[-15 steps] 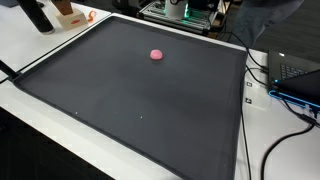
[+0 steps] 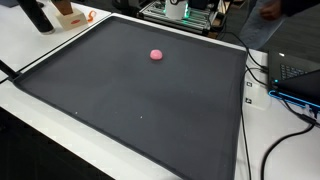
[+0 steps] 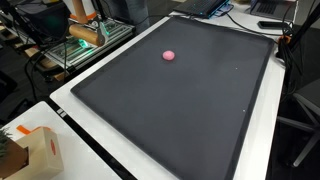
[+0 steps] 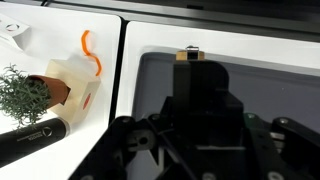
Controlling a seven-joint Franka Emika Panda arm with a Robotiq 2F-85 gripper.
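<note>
A small pink round object (image 2: 156, 55) lies alone on the dark grey mat (image 2: 130, 90), toward its back edge in exterior view 1. Exterior view 2 shows the same pink object (image 3: 168, 56) near the mat's far side. Seen from the wrist, my gripper is a dark mass at the middle, appearing shut on a small tan piece (image 4: 187, 55) with a metallic end. Its dark body hides most of the fingers and the mat behind, so the held thing's full shape is not visible. The pink object does not show in the wrist view.
Left in the wrist view are a potted plant (image 4: 25, 95), a pale wooden box (image 4: 75, 92), a black cylinder (image 4: 35, 138) and an orange strip (image 4: 91, 50). A laptop (image 2: 297, 83) and cables lie at the right in exterior view 1. Most of the mat is clear.
The person at the top right of exterior view 1 has shifted, and a hand now shows there. The pink object has stayed in place.
</note>
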